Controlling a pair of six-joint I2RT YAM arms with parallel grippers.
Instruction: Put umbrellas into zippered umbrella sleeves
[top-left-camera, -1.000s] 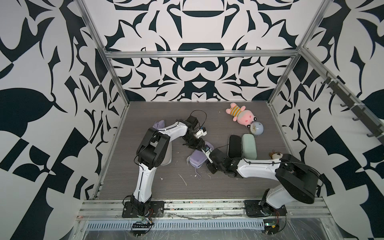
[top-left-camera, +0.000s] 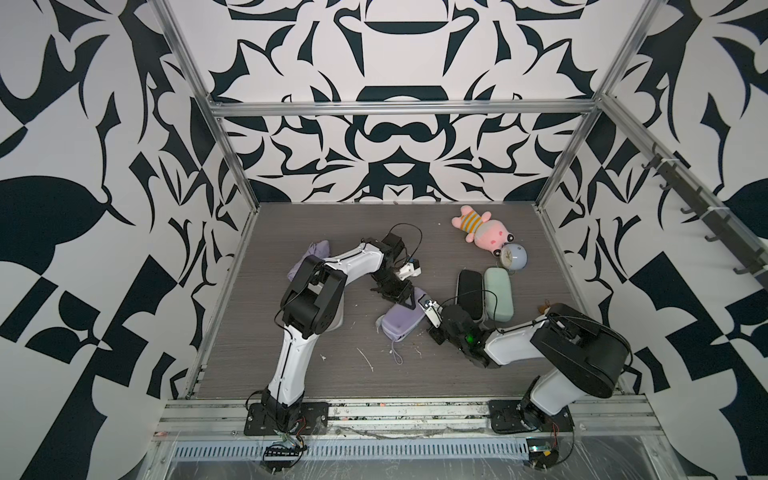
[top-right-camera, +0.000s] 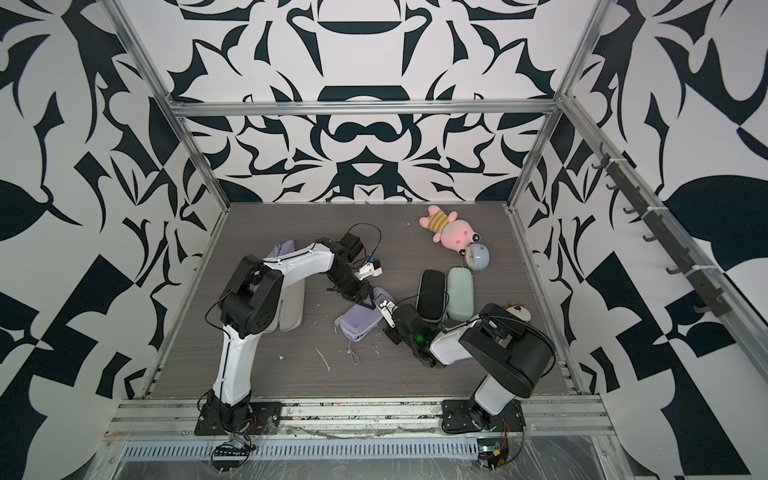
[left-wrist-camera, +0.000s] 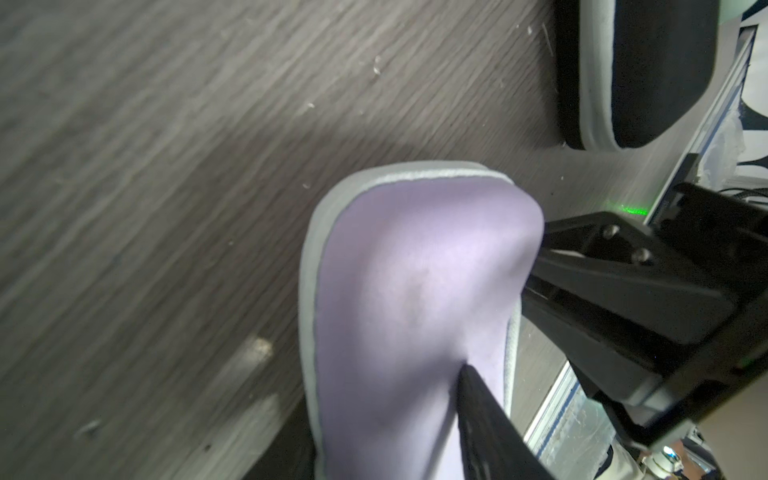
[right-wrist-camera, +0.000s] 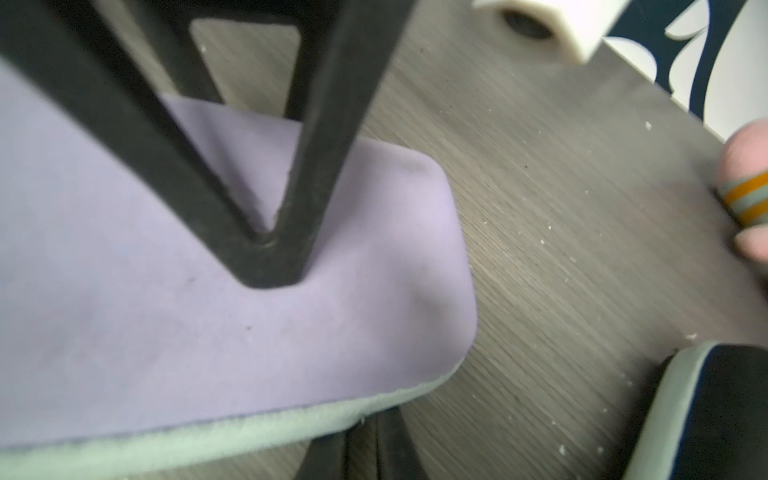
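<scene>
A lavender zippered case (top-left-camera: 400, 321) with a wrist strap lies at the middle of the table. My left gripper (top-right-camera: 358, 297) is over its far end; in the left wrist view the case (left-wrist-camera: 408, 272) fills the space at its fingers, and whether they grip cannot be told. My right gripper (top-left-camera: 429, 318) is at the case's right edge, with its fingers (right-wrist-camera: 400, 444) low at the pale zipper band, largely hidden; their opening is unclear. A folded lavender piece (top-left-camera: 313, 251) lies at the left, partly behind the left arm.
A black case (top-left-camera: 469, 289) and mint case (top-left-camera: 498, 293) lie to the right. A pink striped plush (top-left-camera: 484, 232) and grey round toy (top-left-camera: 513, 257) sit at the back right, and grey cases (top-right-camera: 292, 308) at the left. The front middle is mostly clear.
The lavender case has shifted slightly right since a second ago, with my left gripper. My right gripper moved right and down.
</scene>
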